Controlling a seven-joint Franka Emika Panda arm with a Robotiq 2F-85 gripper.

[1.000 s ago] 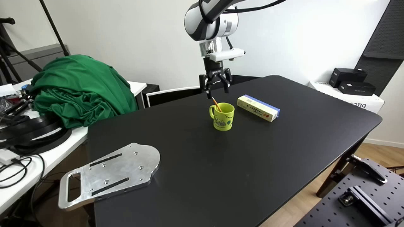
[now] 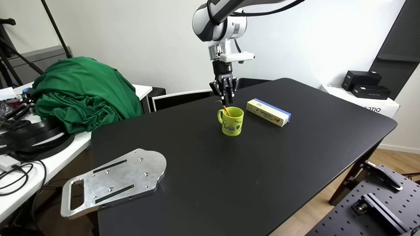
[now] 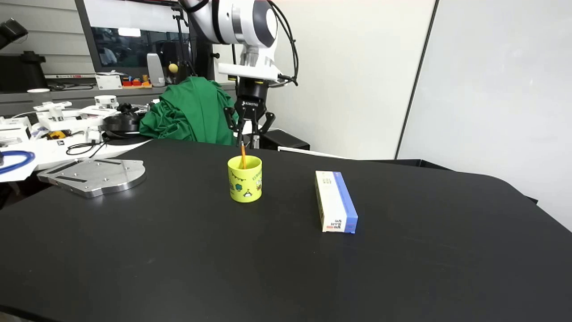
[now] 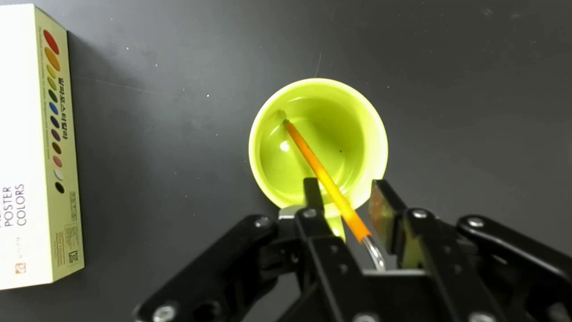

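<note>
A yellow-green mug (image 2: 231, 126) stands upright on the black table, its printed side facing exterior view 1. An orange paintbrush (image 4: 322, 174) leans inside it; the lower end rests in the bowl of the mug, and a silver metal part points up past the rim. Just above the mug hangs my gripper (image 2: 227, 102), pointing down. Part open, its fingers stand a short way apart. In the wrist view, the brush runs through the gap between the two fingers, with space visible on both sides. The brush's uppermost end is hard to make out there.
A poster-colors box (image 3: 333, 201), white and blue, lies beside the mug. A silver metal plate (image 2: 136, 173) rests at the table's left edge, near a green cloth (image 2: 84, 94) on a side table. The table's front and right are clear.
My gripper's fingers have come much closer together over the mug. The arm has barely shifted. Mug, brush and box look unmoved.
</note>
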